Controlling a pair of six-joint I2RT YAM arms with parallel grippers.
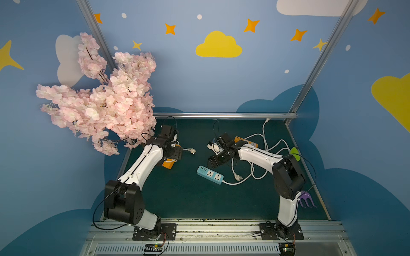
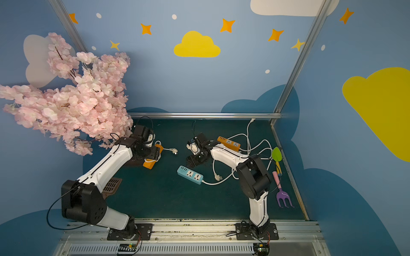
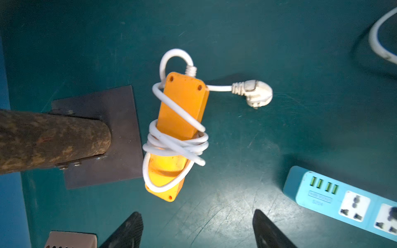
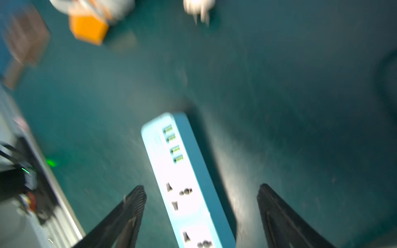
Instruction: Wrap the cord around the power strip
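An orange power strip lies on the green table at the left, its white cord wound several times around its middle and the plug sticking out to one side. Above it, my left gripper has its fingers well apart, nothing between them. The blue power strip lies mid-table with its cord trailing right, unwrapped. My right gripper stands open above the blue strip, which shows between its fingertips but is not gripped. Behind the right arm lies another orange power strip, partly covered.
Loose white cords tangle at the back right, near a green trowel and a purple fork. A pink blossom tree leans over the left; its base plate sits beside the wrapped strip. The front middle is clear.
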